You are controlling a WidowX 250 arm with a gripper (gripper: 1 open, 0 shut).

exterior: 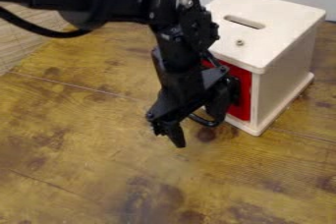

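Observation:
A black robot arm reaches down from the top left, and its gripper (195,115) hangs open low over the wooden floor, just in front of a white box (276,49) at the right. The box has a slot and a small knob on top and a red front panel (238,112), partly hidden behind the arm and gripper. I see nothing held between the fingers. Whether the near finger touches the panel or only overlaps it in view, I cannot tell.
The wooden floor (79,159) is clear to the left and in front. A light wall stands behind the box, and a light tiled surface lies at the upper left.

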